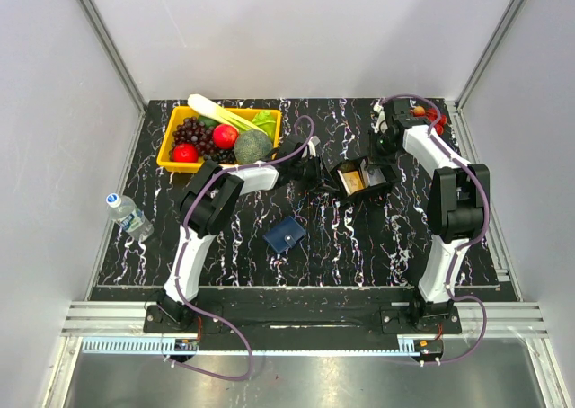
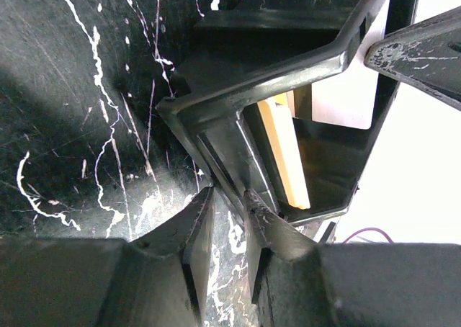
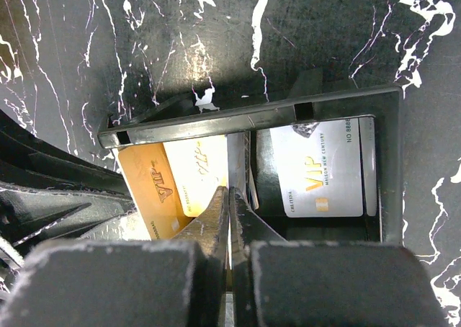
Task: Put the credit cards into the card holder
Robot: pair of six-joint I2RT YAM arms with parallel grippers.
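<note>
The black card holder [image 1: 377,185] sits tilted mid-right, with an orange card [image 3: 148,183], a cream card [image 3: 189,165] and a silver VIP card [image 3: 317,168] in it. My left gripper is shut on the holder's outer end wall. My right gripper is shut above the holder, with nothing clearly held between its fingertips. A dark blue flat card case [image 1: 285,235] lies in front of the left gripper.
A yellow basket of produce [image 1: 164,156] stands back left, a water bottle [image 1: 130,217] at left and red items [image 1: 429,114] back right. The front of the table [image 1: 350,255] is mostly clear.
</note>
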